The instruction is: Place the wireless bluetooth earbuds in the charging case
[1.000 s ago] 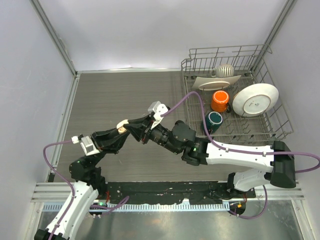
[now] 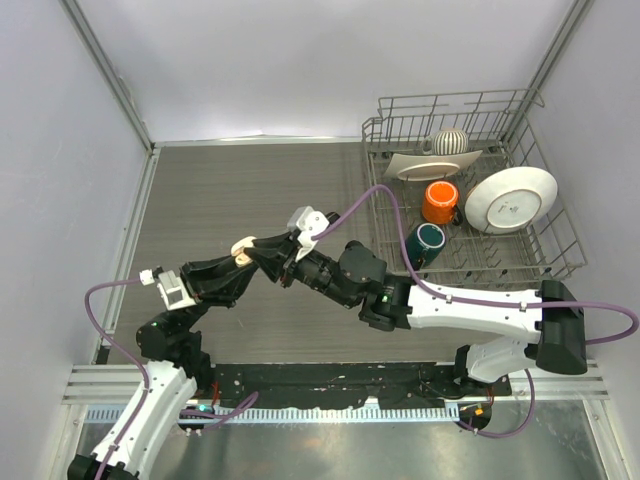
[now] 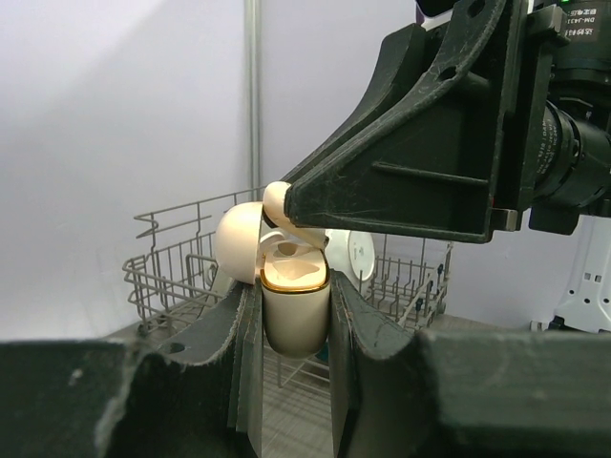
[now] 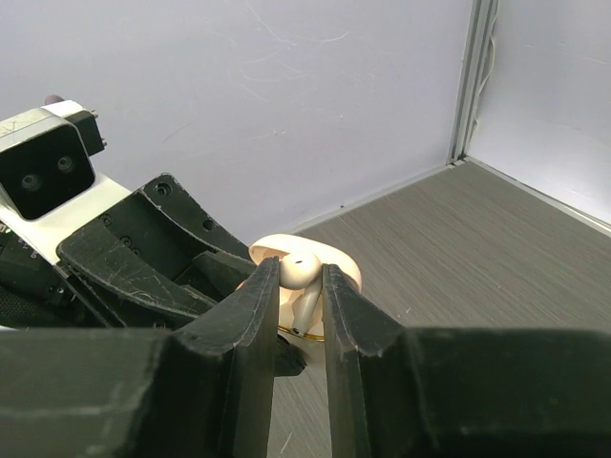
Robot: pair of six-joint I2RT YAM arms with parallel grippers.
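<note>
The white charging case [image 3: 296, 315] is held upright between the fingers of my left gripper, its lid [image 3: 236, 243] open and a gold rim round its top. My right gripper is shut on a white earbud [image 4: 300, 269], its stem pointing down over the case's opening. In the left wrist view that earbud sits just at the top of the case, beside the lid; whether it is seated cannot be told. Both grippers meet near the middle left of the top view.
A wire dish rack [image 2: 480, 262] with plates [image 2: 530, 195], an orange mug [image 2: 440, 200] and a dark teal mug [image 2: 425, 245] stands at the right. The grey floor at the back left [image 2: 220, 190] is clear, bounded by white walls.
The top view shows almost no change; both grippers stay together at the case, with at most a very slight shift of the right arm.
</note>
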